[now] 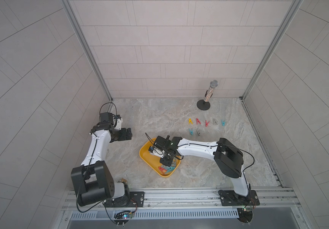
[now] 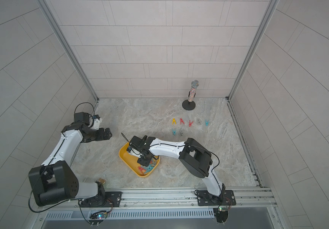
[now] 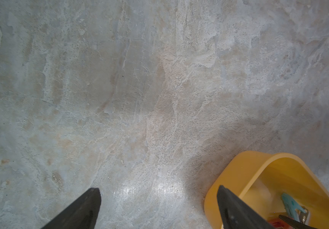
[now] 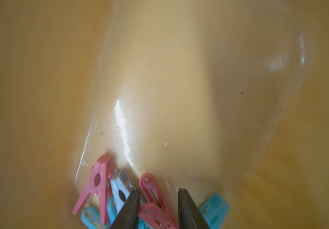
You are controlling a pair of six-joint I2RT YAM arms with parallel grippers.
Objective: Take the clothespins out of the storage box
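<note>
The yellow storage box [image 1: 144, 161] sits at the table's front centre, with a pile of clothespins at its near end. In the right wrist view, my right gripper is down inside it, open. A red clothespin [image 4: 151, 188] and a pink clothespin [image 4: 154, 214] show between its fingers. A pink clothespin [image 4: 100, 177], a pale blue clothespin [image 4: 122, 185] and a teal clothespin [image 4: 214, 208] lie around them; contact cannot be told. On the left, my left gripper stands open and empty above the table, beside the box.
Several clothespins lie in two rows on the table, among them a yellow clothespin [image 1: 190, 121] and a blue clothespin [image 1: 191, 131]. A microphone [image 1: 210, 91] on a round stand is behind them. The table's centre back is clear.
</note>
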